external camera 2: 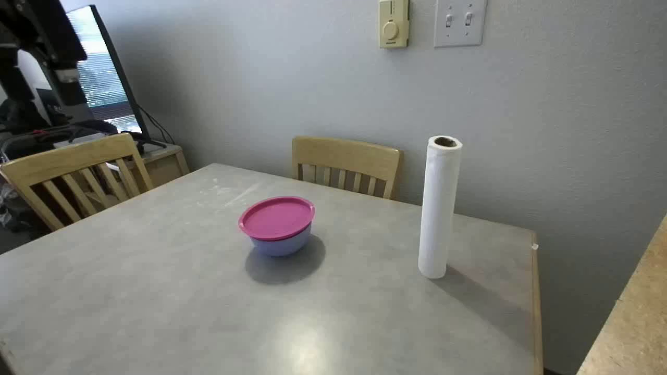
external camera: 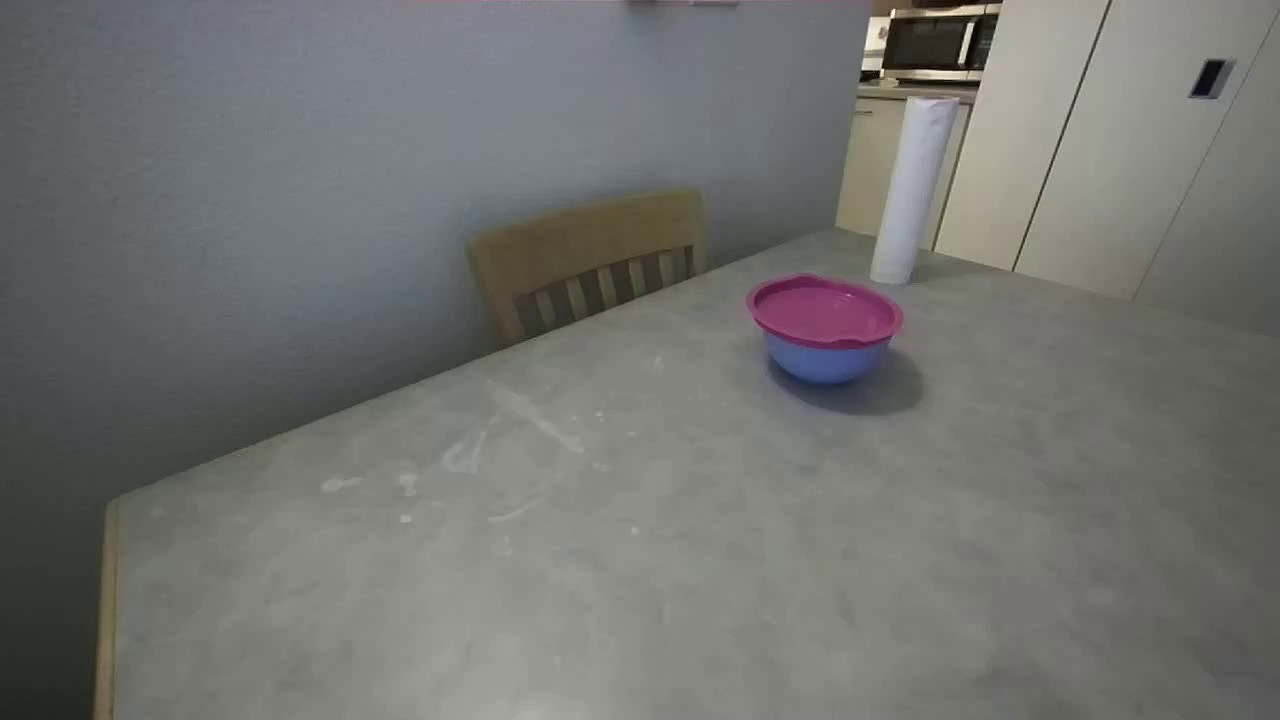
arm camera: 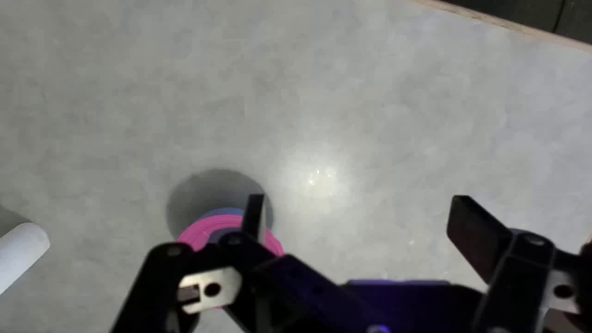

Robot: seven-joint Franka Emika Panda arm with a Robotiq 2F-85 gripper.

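Note:
A blue bowl (external camera: 825, 362) with a pink lid (external camera: 828, 310) on top rests on the grey table (external camera: 672, 576). The second exterior view has the same bowl (external camera 2: 281, 244) near the table's middle, its lid (external camera 2: 278, 217) sitting over the rim. Seen from above in the wrist view, the pink lid (arm camera: 208, 228) is partly hidden behind the left finger. My gripper is open, fingers wide apart, with only bare table below the gap. In the second exterior view the gripper (external camera 2: 47, 94) hangs high at the upper left, well away from the bowl.
A white paper roll (external camera 2: 439, 206) stands upright on the table, to the bowl's right in that view. Wooden chairs (external camera 2: 347, 155) line the table's edges, with a wall behind. Most of the tabletop is clear. A monitor (external camera 2: 109, 69) stands beyond the table.

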